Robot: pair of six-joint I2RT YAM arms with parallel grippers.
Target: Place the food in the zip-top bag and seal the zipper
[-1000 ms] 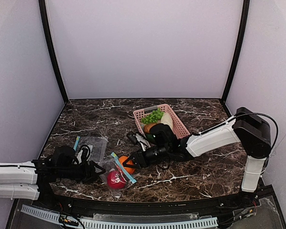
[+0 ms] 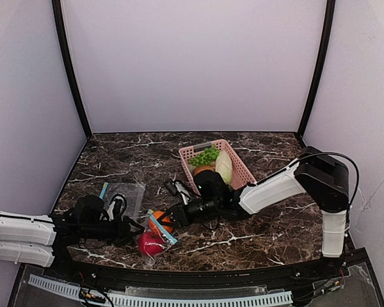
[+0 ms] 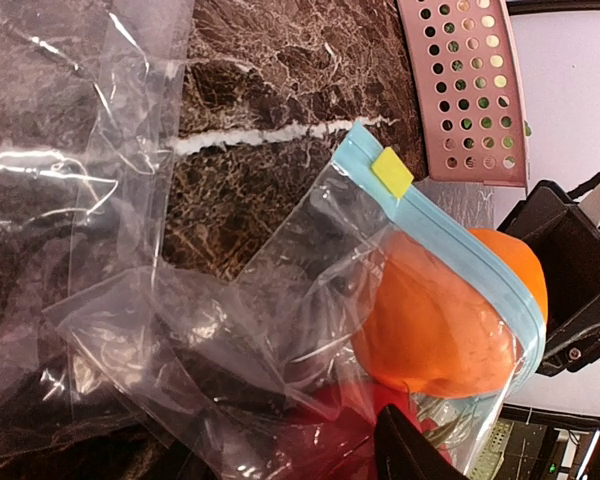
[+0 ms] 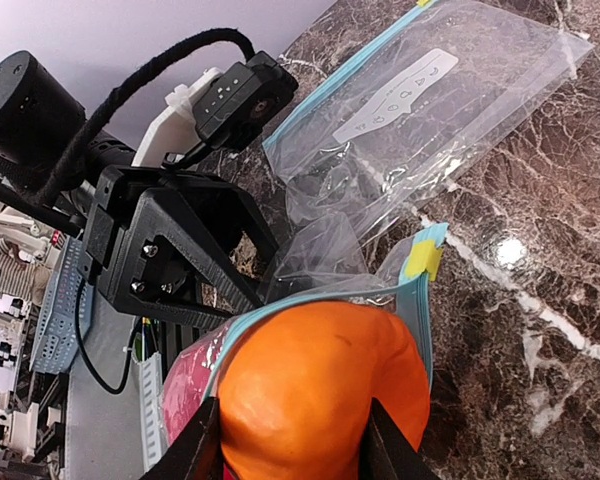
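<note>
A clear zip top bag with a blue zipper strip and yellow slider lies near the table's front edge. Inside it is a red food item, partly covered by film and by the orange one. An orange food item sits in the bag's mouth, partly past the strip, and my right gripper is shut on it. My left gripper is at the other end of the bag, its fingertips apart on either side of film; whether they touch it is unclear.
Another clear bag lies flat on the table behind the left gripper. A pink basket with green leaves and a pale long item stands behind the right arm. The table's right side is clear.
My right gripper has moved left with the orange item, towards the left gripper. The bag's strip and the red item have shifted left too. The left arm has barely moved.
</note>
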